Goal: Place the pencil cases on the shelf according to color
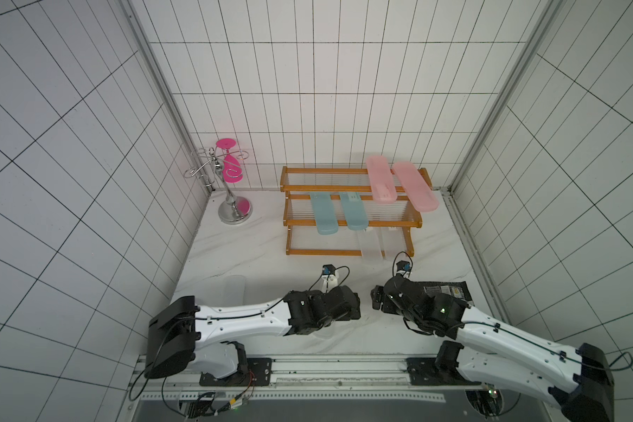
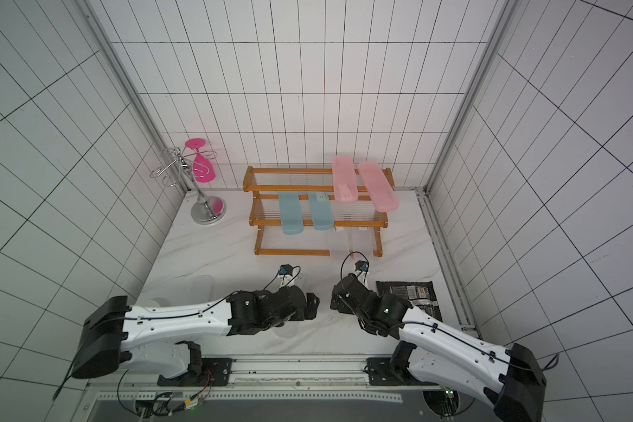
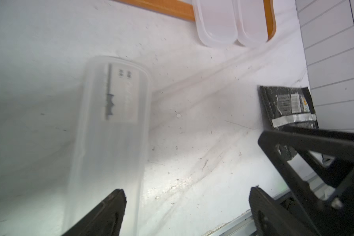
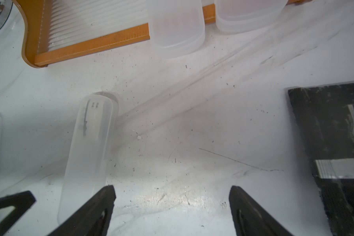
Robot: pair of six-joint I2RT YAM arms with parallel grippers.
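Note:
A clear pencil case point(image 3: 110, 157) lies flat on the table. My left gripper is open above it, its left finger point(image 3: 106, 210) over the case's near part and nothing between the fingers. To the right of this case, my right gripper stands open over bare table. Another clear case point(image 1: 234, 288) lies farther left. On the wooden shelf point(image 1: 316, 251), two pink cases point(image 1: 381, 179) rest on the top tier and two blue cases point(image 1: 324, 212) on the middle one. Two clear cases point(image 4: 177, 27) sit on the bottom tier, at its right.
A black packet point(image 4: 334, 129) lies on the right of the table. A metal stand point(image 1: 233, 207) holding a pink glass point(image 1: 232, 168) is at the back left. The table between packet and nearest clear case is bare. Both grippers are close together.

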